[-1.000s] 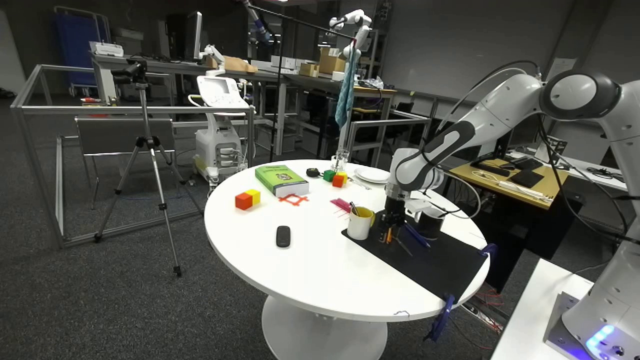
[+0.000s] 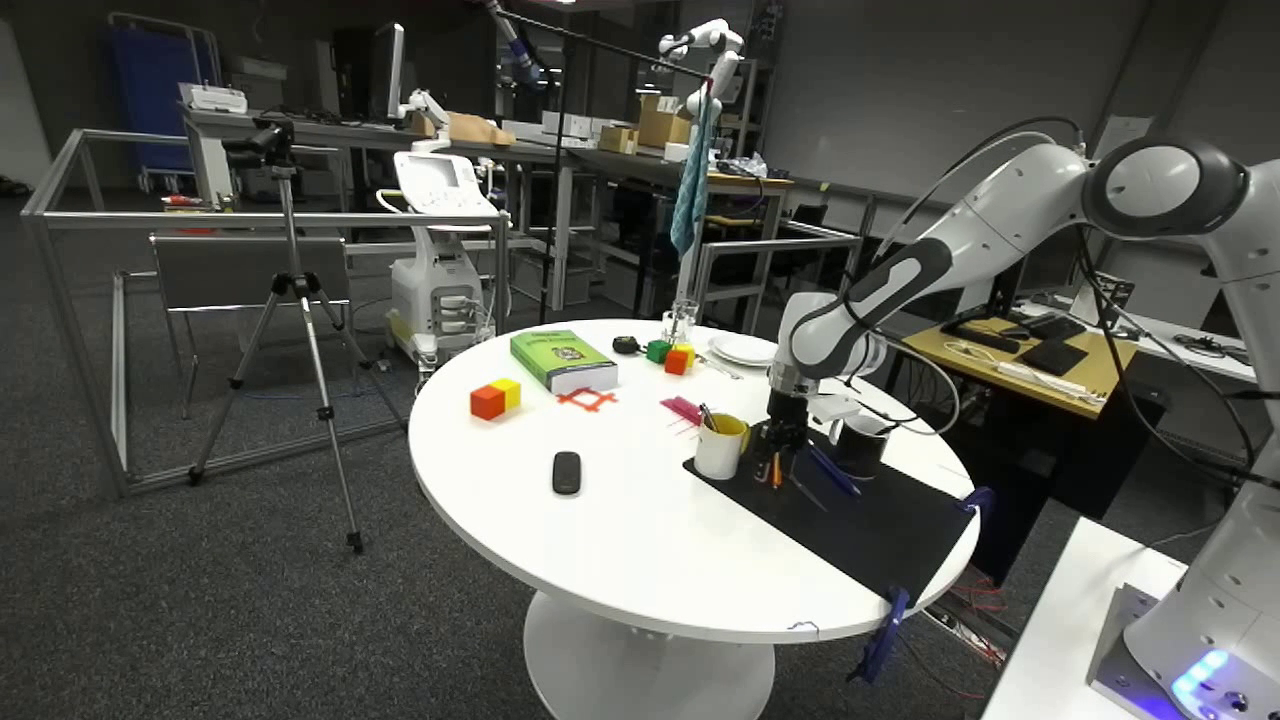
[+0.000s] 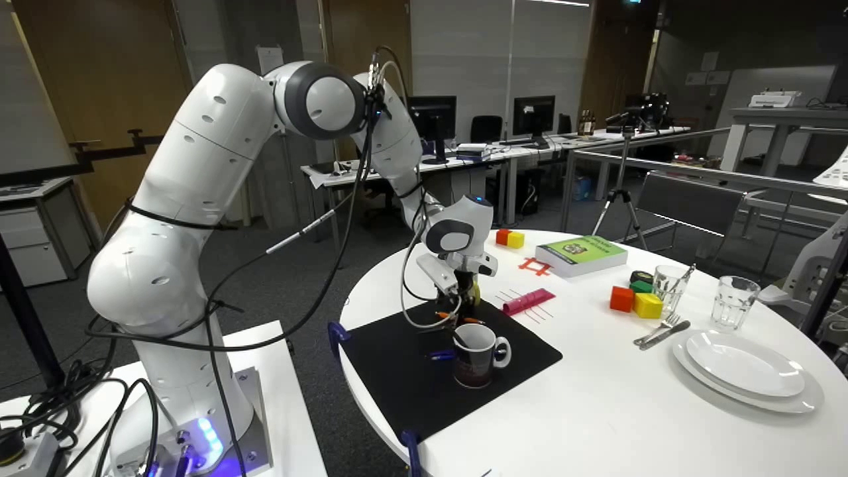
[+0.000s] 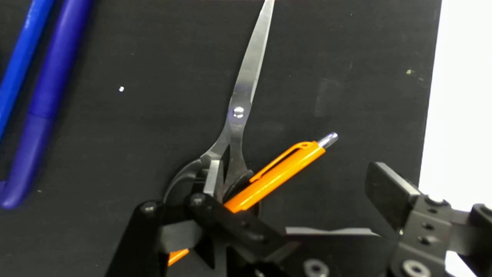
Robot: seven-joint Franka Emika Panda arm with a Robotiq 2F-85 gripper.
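Note:
My gripper stands open low over the black mat (image 4: 350, 55). In the wrist view, its left finger (image 4: 214, 179) overlaps the handles of the metal scissors (image 4: 240, 104) and lies close to an orange pen (image 4: 276, 177). The pen slants across the scissor handles, partly hidden behind the gripper; nothing appears clasped between the fingers. Two blue pens (image 4: 46, 101) lie apart from it at the left. In exterior view 1 a white mug (image 2: 719, 448) with a pen inside stands just left of the gripper, and a dark mug (image 2: 860, 448) is on its right.
Red and yellow cubes (image 2: 489, 401), a green book (image 2: 564, 360), a black phone-like object (image 2: 566, 473) and a pink item (image 3: 529, 301) are spread over the round table. White plates (image 3: 747, 367), glasses and cutlery stand farther off. The table's front is clear.
The arm's wrist and gripper have shifted very slightly up and left in exterior view 1. Objects on the table look unmoved.

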